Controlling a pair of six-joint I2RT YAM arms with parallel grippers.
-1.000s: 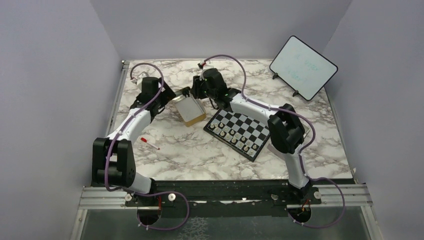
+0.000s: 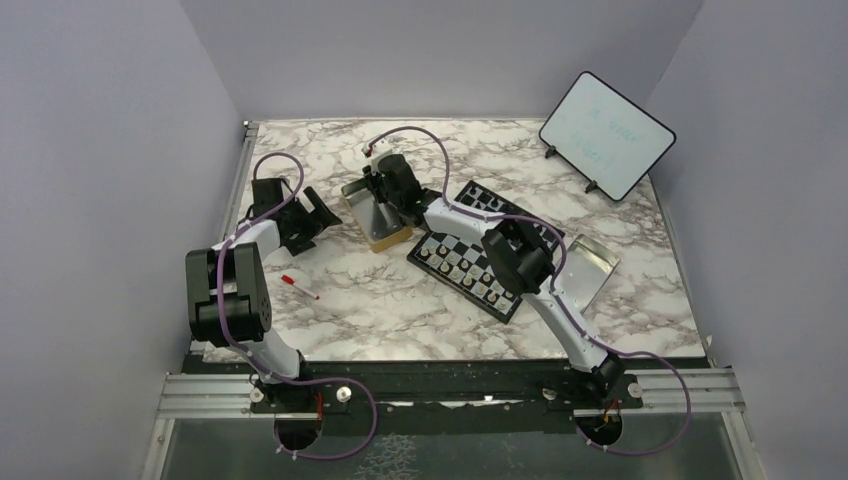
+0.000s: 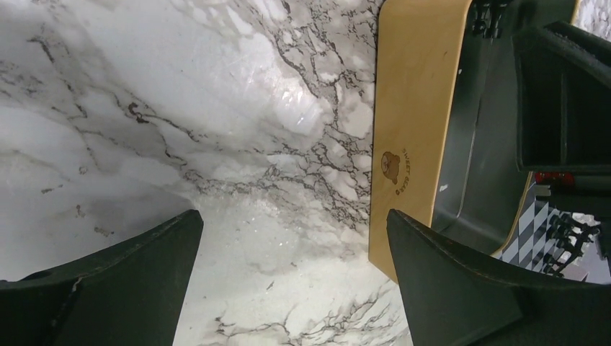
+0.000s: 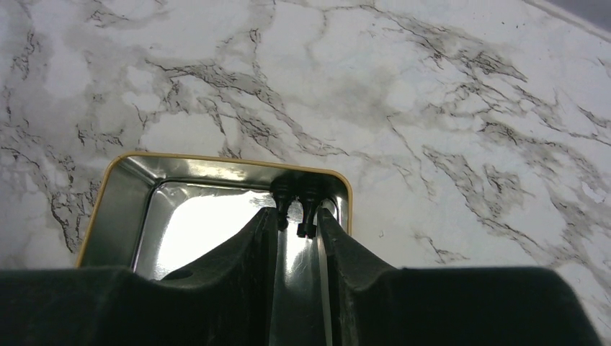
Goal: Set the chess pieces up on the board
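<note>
Two black chess pieces point(image 4: 308, 216) lie side by side in one corner of the wooden-sided box point(image 4: 216, 163). My right gripper points at them over the box, its fingers part open with a narrow gap; whether the fingertips touch a piece is unclear. White pieces point(image 2: 466, 272) stand in rows along the near-left side of the chessboard point(image 2: 457, 247); the right arm covers part of the board. To the left of the box, my left gripper is spread wide over bare marble, with nothing between its fingers.
A red-capped marker point(image 2: 300, 287) lies on the front left of the table. Behind the right forearm, the box's metal lid point(image 2: 597, 252) is partly visible. The whiteboard point(image 2: 607, 135) stands at the back right. Front table space is free.
The right gripper has moved left and lower over the box's far end. The left arm has drawn back from the box, leftward and toward the front.
</note>
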